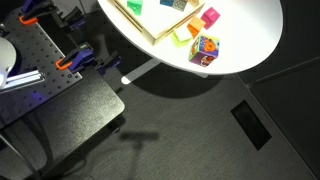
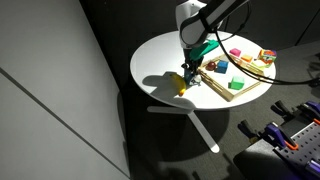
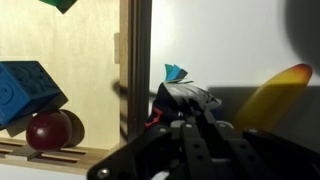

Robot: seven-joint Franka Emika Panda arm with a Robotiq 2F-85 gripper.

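Note:
In the wrist view my gripper is low in the frame, shut on a small silvery, crumpled-looking item (image 3: pixel 185 94) with a blue tip (image 3: pixel 175 73). Its exact shape is partly hidden by the dark fingers. It is just outside the wall of a wooden tray (image 3: pixel 126 70). A yellow-orange, banana-shaped thing (image 3: pixel 275 95) lies on the white table on the other side of the fingers. From exterior view 2, the gripper (image 2: pixel 193 76) is low over the table between the yellow thing (image 2: pixel 180 84) and the tray.
Inside the tray are a blue block (image 3: pixel 22 92), a red ball (image 3: pixel 48 130) and a green block (image 2: pixel 236 86). Beyond it stand a colourful patterned cube (image 1: pixel 204 50), a pink block (image 1: pixel 210 16) and a yellow one (image 1: pixel 182 37). The table's left part (image 2: pixel 150 60) is bare.

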